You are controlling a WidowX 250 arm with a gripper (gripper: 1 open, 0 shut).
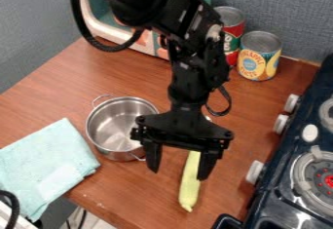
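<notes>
My black gripper (184, 160) hangs over the wooden counter with its two fingers spread apart, open. Its body covers the upper part of a pale yellow, elongated object (190, 187), like a corn cob or vegetable, lying on the counter below it. Just left of the gripper is a steel pot (109, 119), partly behind the gripper's housing. I cannot tell whether the fingers touch the counter or the yellow object.
A light blue towel (39, 163) lies at the left. A black stove (289, 194) with knobs fills the right side. Two cans (259, 57) and a toy-like box (143, 40) stand at the back. The counter's upper left is clear.
</notes>
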